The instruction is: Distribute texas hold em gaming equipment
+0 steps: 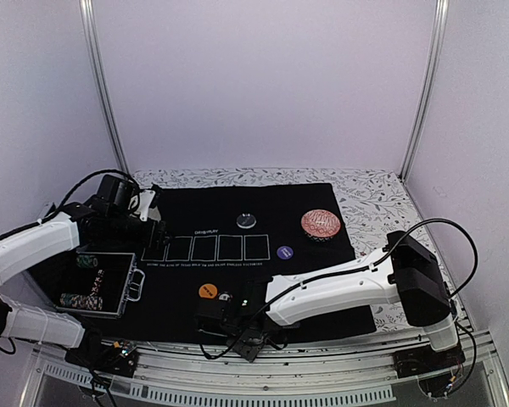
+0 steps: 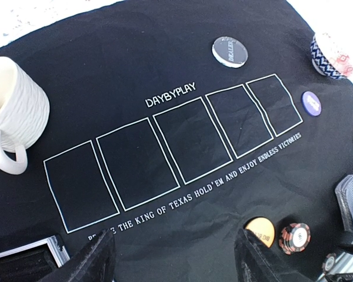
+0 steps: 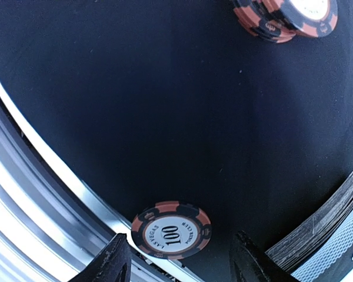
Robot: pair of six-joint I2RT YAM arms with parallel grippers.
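Note:
A black DAYBYPLAY mat (image 2: 135, 247) holds an orange button (image 1: 208, 291), a purple button (image 1: 285, 253), a dealer button (image 1: 246, 220), a chip stack (image 2: 293, 237) and cards (image 2: 349, 200). My right gripper is open, low at the front edge, above a loose 100 chip (image 3: 171, 229) lying at the mat's edge beside the cards; chips (image 3: 300, 14) sit farther back. My left gripper hangs open over the mat's left, nothing visible between its fingers.
A metal case (image 1: 125, 288) with chips stands front left. A white mug (image 2: 23, 106) is at the left, a patterned bowl (image 1: 320, 222) at back right. The mat's back middle is fairly clear. Walls enclose the sides.

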